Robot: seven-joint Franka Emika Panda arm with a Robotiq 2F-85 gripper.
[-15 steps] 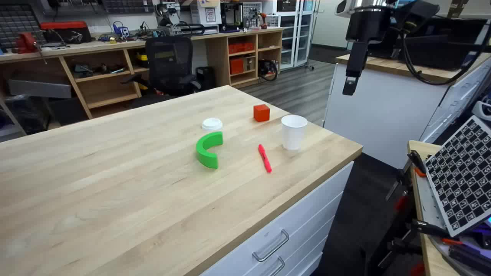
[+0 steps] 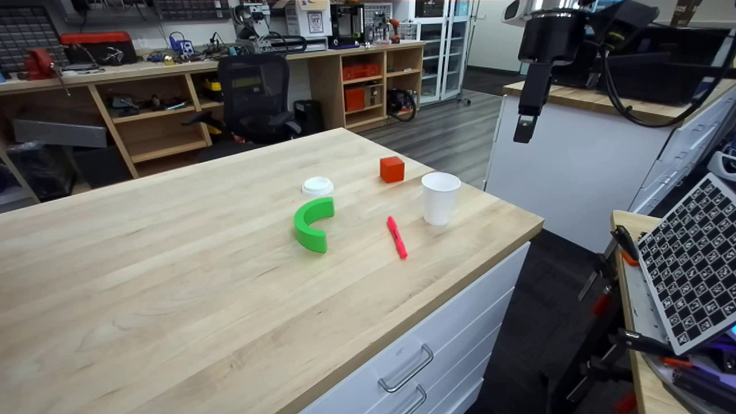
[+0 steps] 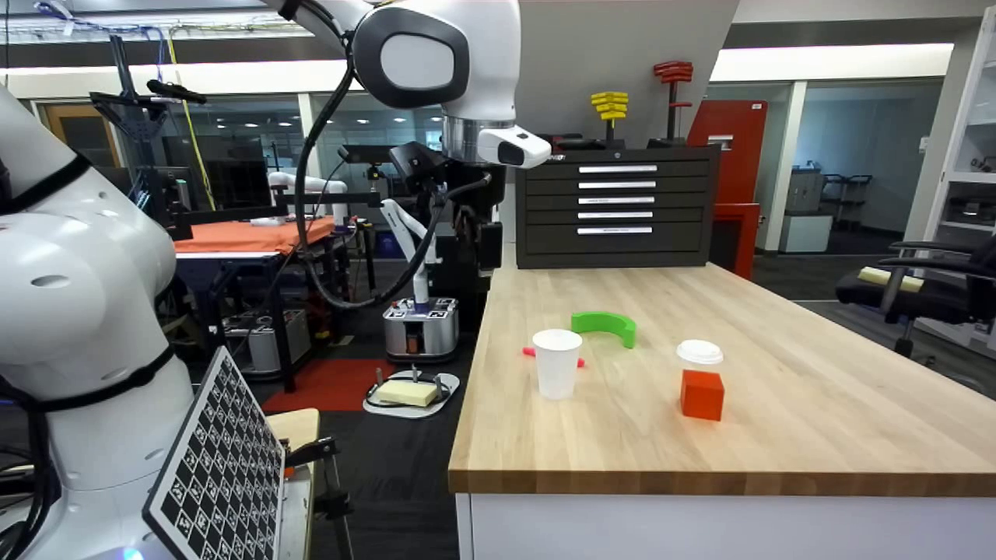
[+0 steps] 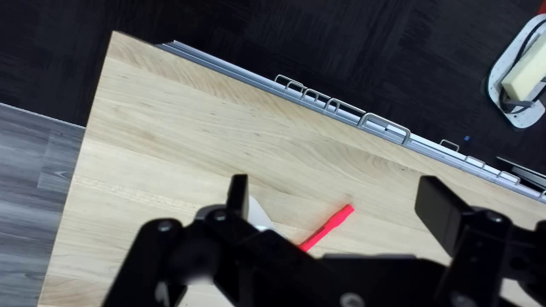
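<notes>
On the wooden table (image 2: 172, 276) stands an upright white cup (image 2: 440, 200), close to the right edge. A red marker (image 2: 397, 238) lies flat just left of it. Farther back is an orange-red cube (image 2: 391, 169). The round white lid (image 2: 318, 186) rests near a green C-shaped piece (image 2: 311, 226). My gripper (image 2: 525, 130) hangs high, off to the right of these objects in exterior view 1. In the wrist view the gripper is open, its two fingers wide apart with nothing held. Parts of the marker (image 4: 329, 227) and cup (image 4: 257, 212) show beneath, partly hidden by the gripper body.
Drawer handles (image 2: 407, 369) stick out from the cabinet below the table edge. A dark tool chest (image 3: 611, 210) stands at the table's far end in exterior view 2. A checkered board (image 3: 224, 462) leans beside the arm's base. Much of the tabletop is bare.
</notes>
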